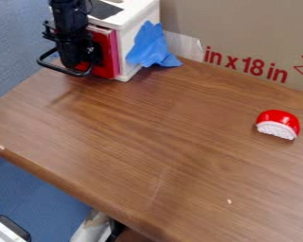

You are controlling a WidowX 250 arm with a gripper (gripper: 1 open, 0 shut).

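My black gripper (73,53) is at the top left, against the red front (103,52) of a white box-like appliance (135,13). Its fingertips are dark and overlap the red, so I cannot see whether they are open or holding anything. A black bar-like loop sticks out low from the gripper. A crumpled blue cloth (151,47) lies against the right side of the white box.
A red object with a white lower edge (276,124) lies at the right of the wooden table (154,151). A cardboard panel (242,38) stands at the back. The table's middle is clear; its left edge drops to blue below.
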